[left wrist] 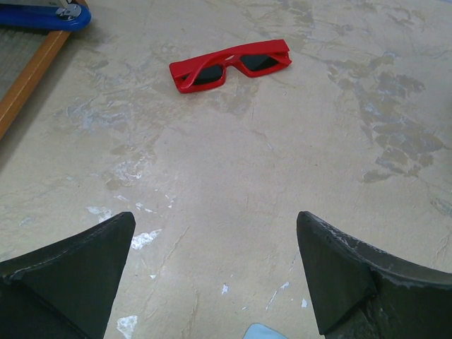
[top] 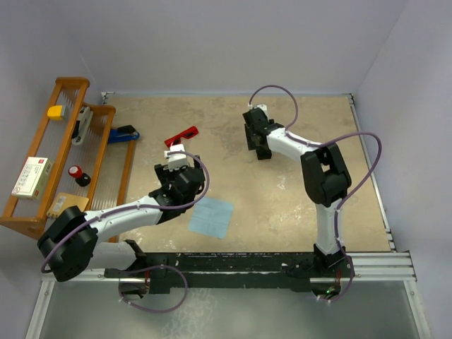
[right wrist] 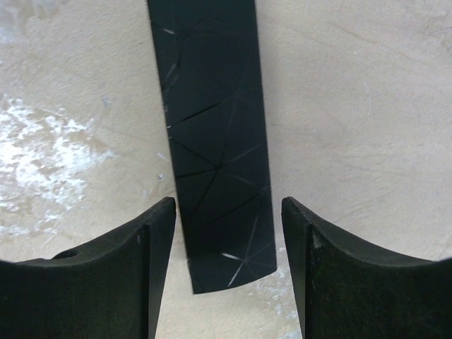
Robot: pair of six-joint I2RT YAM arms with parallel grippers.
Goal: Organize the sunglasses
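Observation:
Red sunglasses [left wrist: 227,65] with dark lenses lie on the tabletop, ahead of my left gripper in the left wrist view. That gripper is open and empty. A long black case [right wrist: 217,152] stretches away from my right gripper, its near end lying between the spread fingers. There is a visible gap on both sides, so the right fingers are open around the case. From the top, the right arm covers much of the black case [top: 264,152]. A light-blue cloth [top: 211,217] lies flat near the left forearm.
A wooden shelf rack [top: 106,111] stands along the left side, holding a white box [top: 32,177], a yellow item [top: 56,112] and a red-and-black item [top: 79,175]. A blue stapler-like object [top: 123,134] is at its right edge. The table's right half is mostly clear.

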